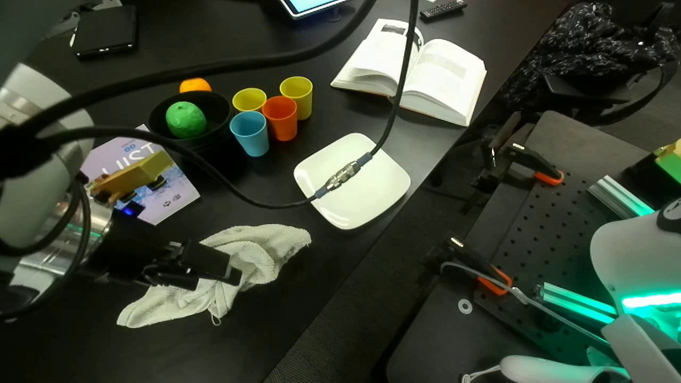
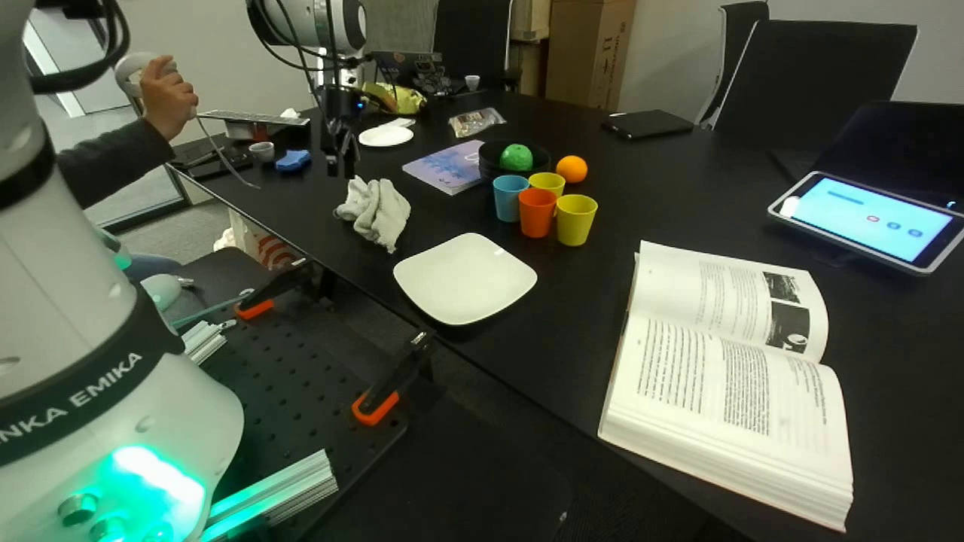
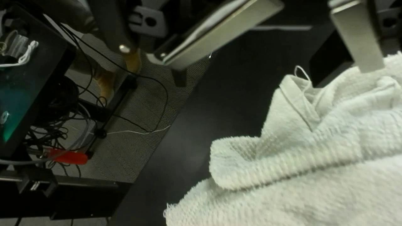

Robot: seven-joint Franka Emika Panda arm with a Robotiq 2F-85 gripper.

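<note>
A crumpled white towel [image 1: 255, 252] lies on the black table, left of the white square plate [image 1: 351, 182] in exterior view 1. My gripper [image 1: 214, 280] is over the towel there, covering part of it. In exterior view 2 the gripper [image 2: 340, 168] points down above the far side of the towel [image 2: 375, 209], with a gap below its tips. The wrist view shows its fingers [image 3: 356, 35] spread wide, with nothing held between them. The towel [image 3: 309, 162] fills the lower right of that view.
Several cups, including a blue cup [image 1: 250, 134] and an orange cup [image 1: 281, 118], stand beside a black bowl [image 1: 214, 124] holding a green ball [image 1: 185, 120]. An open book [image 1: 415, 70] lies beyond the plate. The table edge runs near the towel and plate.
</note>
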